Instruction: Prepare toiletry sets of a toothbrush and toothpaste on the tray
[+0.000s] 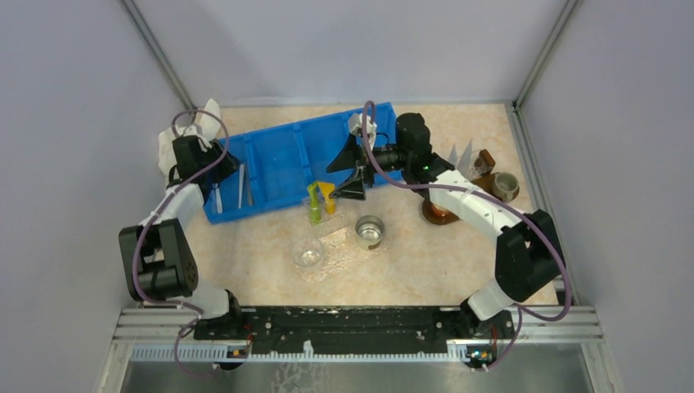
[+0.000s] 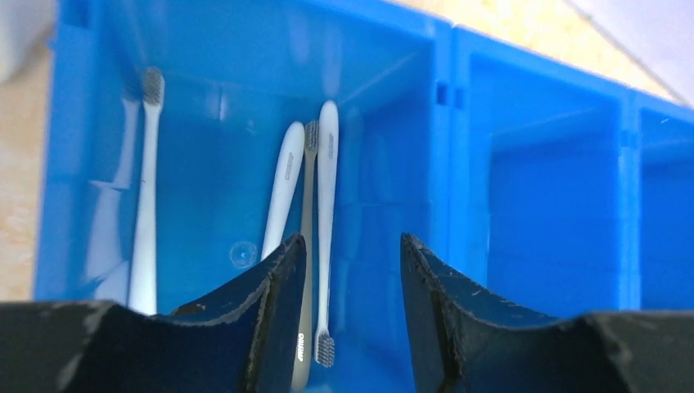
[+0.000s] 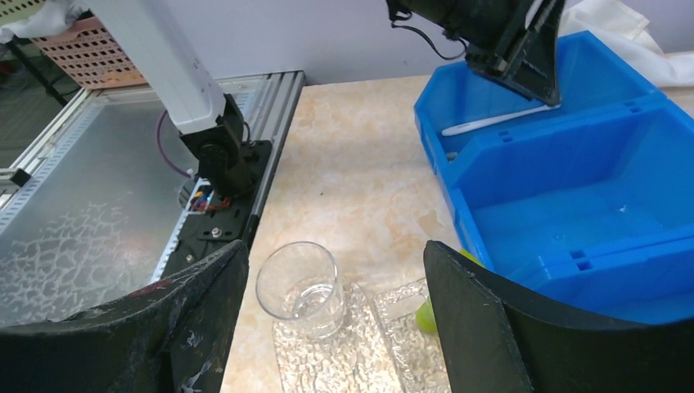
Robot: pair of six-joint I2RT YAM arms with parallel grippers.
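Observation:
My left gripper hangs open over the left compartment of the blue bin, which holds several toothbrushes: a white one at the left, and a white one close beside a grey one and another white piece. My right gripper stands open over the middle front, nothing seen between its fingers. Below it are green and yellow tubes, probably toothpaste, in a clear holder, a glass and a textured clear tray.
A steel cup stands front centre. At the right are a brown tray with items and a greyish-beige mug. A white cloth lies behind the bin's left end. The front table is clear at both sides.

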